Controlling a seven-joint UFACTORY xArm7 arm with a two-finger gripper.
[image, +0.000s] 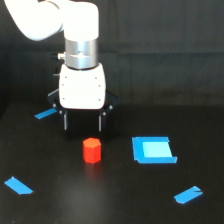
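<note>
A small red block (92, 150) sits on the black table, left of the middle of the view. My white gripper (83, 125) hangs above and behind it in the picture, slightly to its left. Its two dark fingers (101, 121) are spread wide. Nothing shows between them, so the gripper is open and apart from the block.
To the right lies a pale square framed in blue tape (137, 150). Strips of blue tape mark the table at the front left (18, 186), front right (188, 195) and back left (46, 113). The surface around the block is clear.
</note>
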